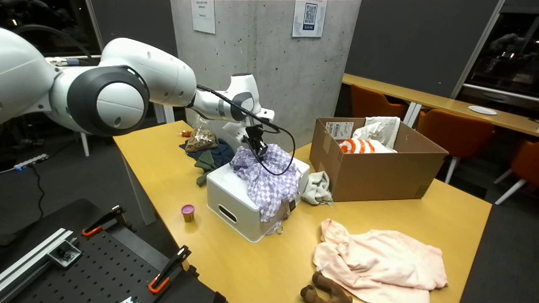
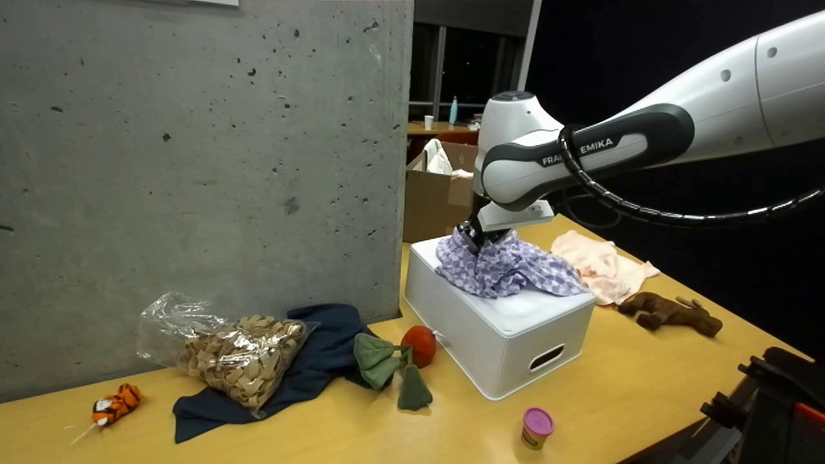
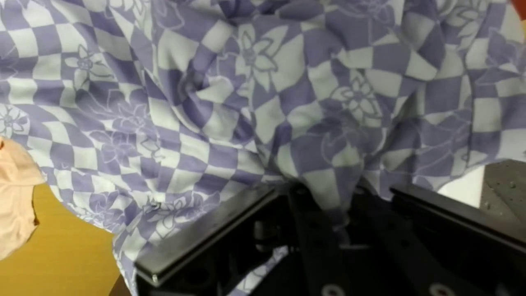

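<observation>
A purple-and-white checkered cloth (image 1: pixel 270 184) with flower outlines lies bunched over the top of a white box (image 1: pixel 230 214) and hangs down its front side. My gripper is shut on a fold of this cloth, which runs between its fingers in the wrist view. In exterior view 1 the gripper (image 1: pixel 258 147) stands just above the box top, the cloth gathered up around its tips. The second exterior view shows the same cloth (image 2: pixel 503 263) spread over part of the lid, the fingertips hidden in its folds.
Right of the white box are a grey cloth (image 1: pixel 317 187) and an open cardboard box (image 1: pixel 379 176) holding fabric. A pink garment (image 1: pixel 379 260) and brown plush toy (image 1: pixel 328 290) lie in front. A small purple-lidded tub (image 1: pixel 188 212) stands left; a bag (image 2: pixel 243 359) rests on dark cloth (image 2: pixel 325 348).
</observation>
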